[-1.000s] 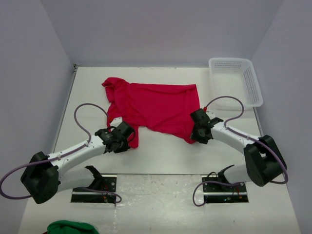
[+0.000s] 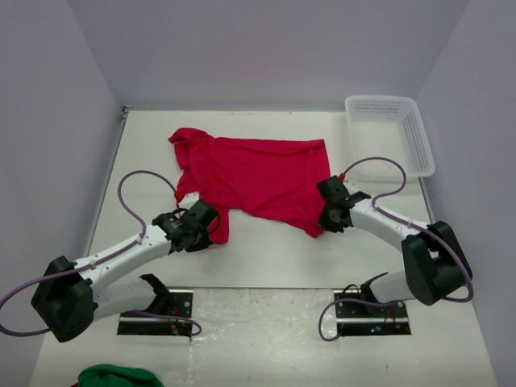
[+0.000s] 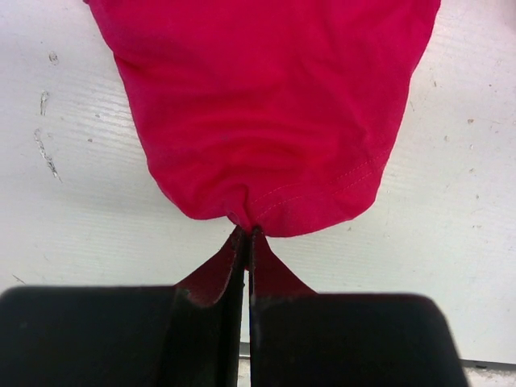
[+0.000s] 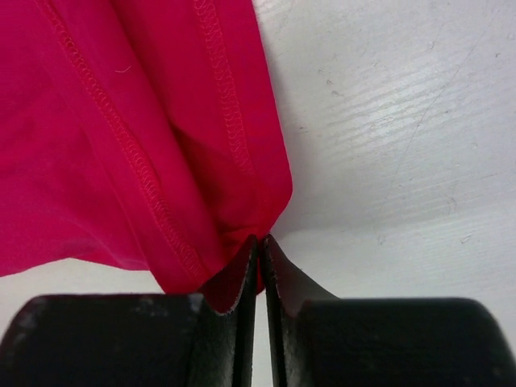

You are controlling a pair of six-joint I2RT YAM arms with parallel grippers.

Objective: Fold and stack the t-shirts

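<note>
A red t-shirt (image 2: 250, 173) lies spread and partly folded on the white table, its two near corners under my grippers. My left gripper is shut at the shirt's near left end, a small bunched bit of red cloth (image 3: 250, 210) at its fingertips. My right gripper is at the near right corner of the red fabric (image 4: 121, 137), its fingertips close together on the cloth's folded edge; whether they are fully shut on it I cannot tell.
A white plastic basket (image 2: 389, 133) stands at the back right. Green cloth (image 2: 119, 376) lies below the table at the front left. Bare table (image 2: 266, 258) shows in front of and left of the shirt.
The right arm has shifted slightly to the right over the last second. The left arm has moved very slightly left. The shirt looks unchanged.
</note>
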